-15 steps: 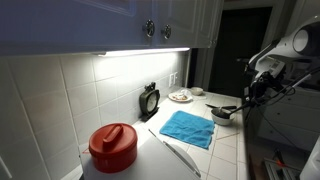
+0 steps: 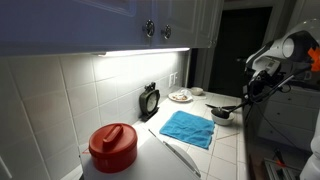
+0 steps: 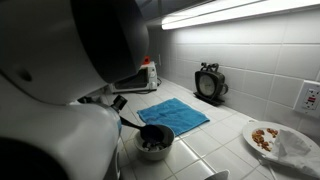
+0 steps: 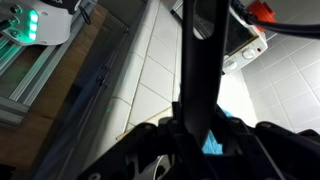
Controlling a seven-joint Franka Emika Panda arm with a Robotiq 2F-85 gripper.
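Note:
My gripper (image 2: 256, 92) is shut on the handle of a black ladle-like utensil at the far right of exterior view 1. In the wrist view its dark handle (image 4: 203, 60) rises between the fingers. The utensil's black head (image 3: 154, 132) sits at the white bowl (image 3: 153, 153), over or partly inside its opening; how deep it reaches cannot be told. That bowl stands on the white tiled counter (image 2: 221, 117), close to the counter's right side. Dark contents show inside it. The large white arm hides the gripper in exterior view 2.
A blue towel (image 2: 187, 129) lies beside the bowl. Against the wall stands a black clock-like object (image 2: 149, 101). A plate of food (image 3: 268, 137) rests farther along the counter. The red lidded pot (image 2: 113, 147) is well away from the arm.
The arm and gripper have shifted slightly in exterior view 1. The utensil's head stays at the bowl, and the bowl shows no clear movement.

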